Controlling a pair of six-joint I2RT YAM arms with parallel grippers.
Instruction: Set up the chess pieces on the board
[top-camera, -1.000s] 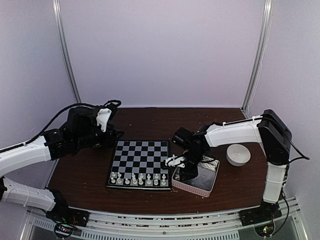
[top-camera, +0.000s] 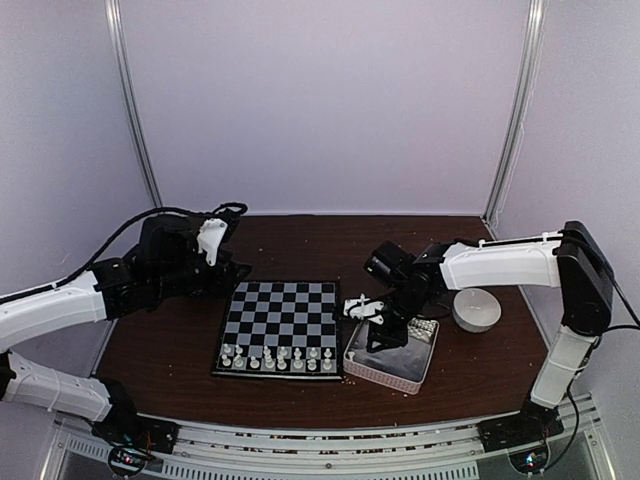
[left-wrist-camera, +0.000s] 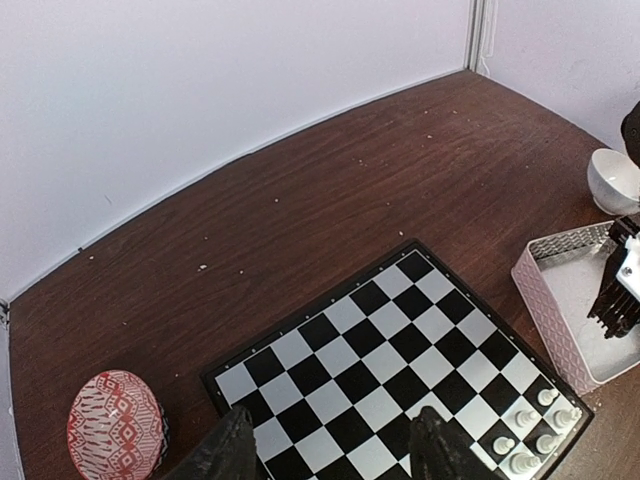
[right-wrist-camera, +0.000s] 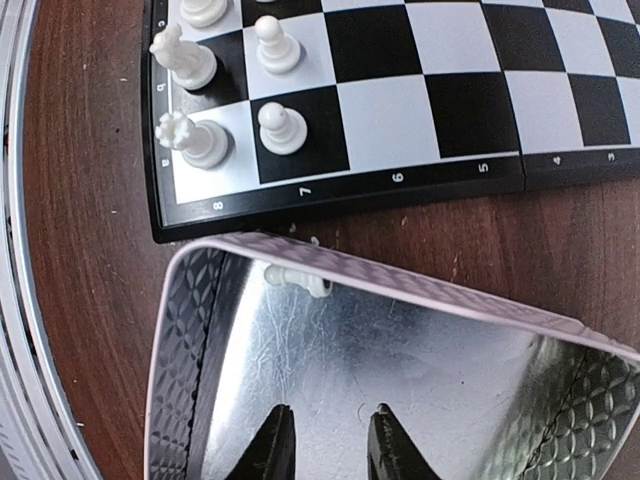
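The chessboard (top-camera: 281, 315) has white pieces standing in rows along its near edge; the rest is bare. In the right wrist view a white rook (right-wrist-camera: 202, 142) and pawn (right-wrist-camera: 282, 130) stand at a corner. A white piece (right-wrist-camera: 297, 280) lies on its side in the pink-rimmed metal box (right-wrist-camera: 450, 390). My right gripper is over that box, fingers apart, nothing between them, short of the lying piece. My left gripper is open above the left side of the board, holding nothing.
A white bowl (top-camera: 476, 310) sits right of the box. A red patterned object (left-wrist-camera: 115, 425) is at the board's left in the left wrist view. The back of the table (top-camera: 330, 240) is clear.
My right arm has shifted right over the box. The left arm has moved very slightly. The pieces on the board look the same.
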